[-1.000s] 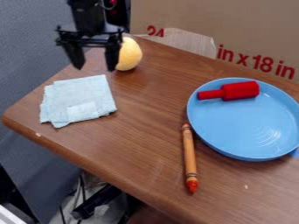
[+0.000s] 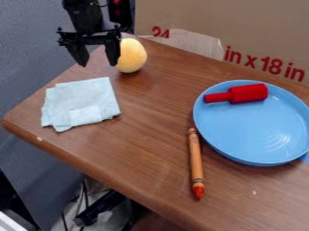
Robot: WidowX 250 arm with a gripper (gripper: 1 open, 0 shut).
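Note:
My black gripper hangs at the upper left with its two fingers spread open, nothing seen between them. Just right of it, partly behind the right finger, a round yellow object sits on the wooden table. Below the gripper lies a folded pale cloth. On the right, a blue plate holds a red cylindrical object with a handle. An orange crayon lies left of the plate.
A cardboard box stands along the back. The table's centre is clear. Its left edge drops away to a grey-blue surface and some dark equipment below.
The gripper shifted slightly left and up from a second ago. The objects on the table have not moved.

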